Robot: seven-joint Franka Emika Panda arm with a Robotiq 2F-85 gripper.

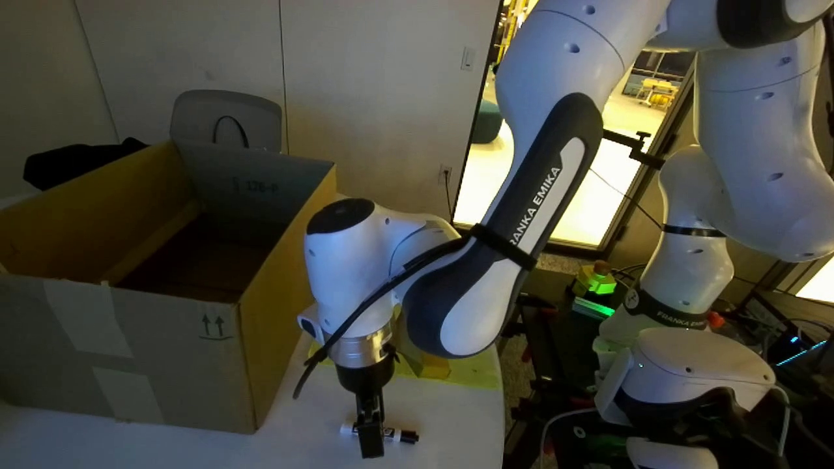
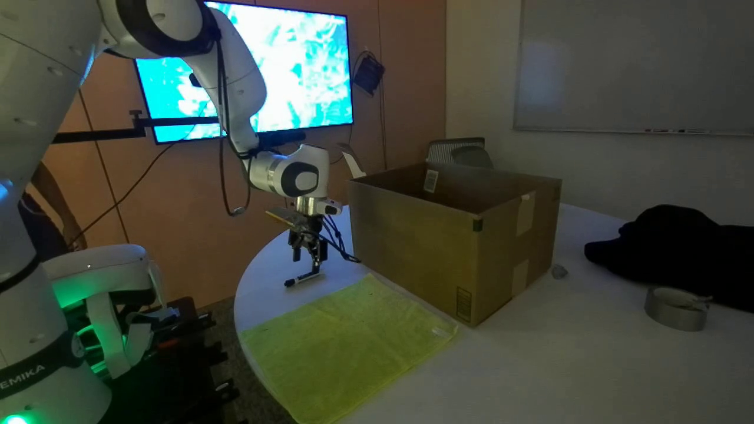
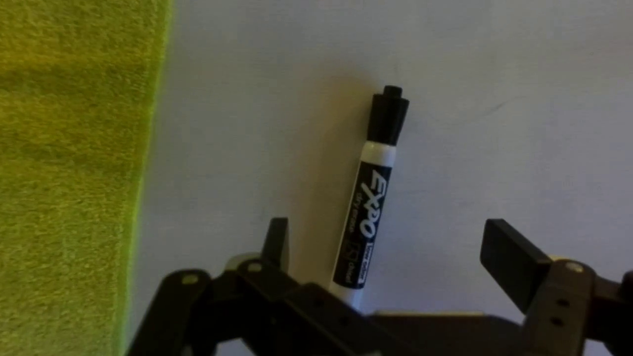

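Note:
A black-and-white Expo marker (image 3: 363, 222) lies on the white table in the wrist view, its black cap pointing away from the gripper. My gripper is open, with one finger on each side of the marker and clear space between them and it. From exterior view 1, the gripper (image 1: 371, 453) stands in front of the middle of the marker (image 1: 406, 436), hiding part of it. In exterior view 2 the gripper (image 2: 307, 262) is low over the table, right by the marker (image 2: 302, 278).
An open cardboard box (image 2: 417, 247) stands beside the gripper, empty as far as shows. A yellow-green cloth (image 2: 346, 346) lies flat near the marker. Farther off are a roll of tape (image 2: 676, 311) and a black garment (image 2: 671, 247). The table's rounded edge is close to the marker.

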